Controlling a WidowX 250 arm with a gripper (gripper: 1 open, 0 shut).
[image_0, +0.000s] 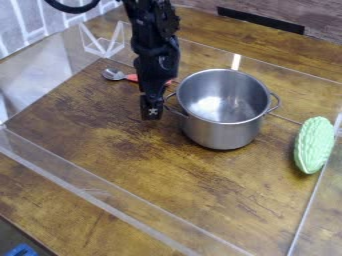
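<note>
My black gripper (154, 100) reaches down from the top of the view, its fingers open, just left of a steel pot (222, 120) with two side handles. The lower finger is low by the pot's left handle; whether it touches cannot be told. A utensil with a red handle and metal head (115, 74) lies behind the gripper, partly hidden by it.
A pale green cabbage-like object (313, 145) lies at the right. Clear plastic walls border the wooden table (107, 180). The front and left of the table are free. A blue item shows at the bottom left corner.
</note>
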